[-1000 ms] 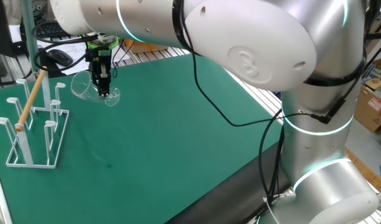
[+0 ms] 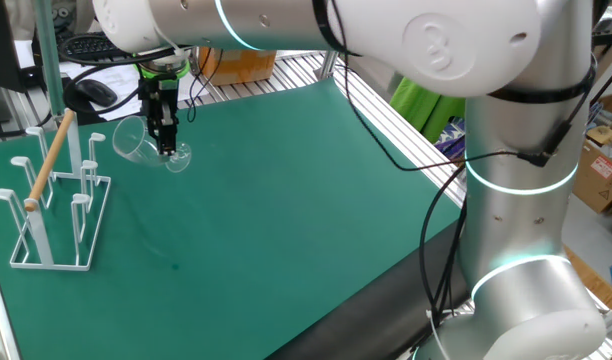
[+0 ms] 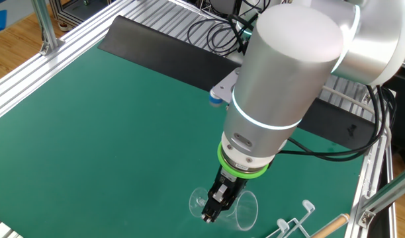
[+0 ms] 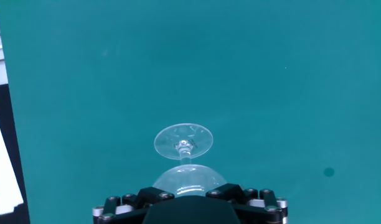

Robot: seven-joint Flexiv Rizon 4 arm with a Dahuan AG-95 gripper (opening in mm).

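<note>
A clear wine glass (image 2: 136,141) is tipped onto its side in exterior view 1, its round foot (image 2: 183,160) to the right and its bowl to the left. My gripper (image 2: 167,153) points down and is shut on the glass around the stem end of the bowl. From the other side, exterior view 2 shows the bowl (image 3: 247,210) right of my gripper (image 3: 208,217) and the foot to its left. Foot (image 4: 200,138), stem and part of the bowl appear in the wrist view, beyond the black gripper body; the fingertips' contact is hidden there.
A white rack (image 2: 51,267) with upright hooks and a wooden handle (image 2: 51,160) stands left of the glass. The green mat (image 2: 286,200) is bare across its middle. A black roll (image 2: 386,300) lies near the arm's base.
The upper arm and elbow have swung up and to the right, with their cable. The gripper and glass have barely shifted, very slightly left together.
</note>
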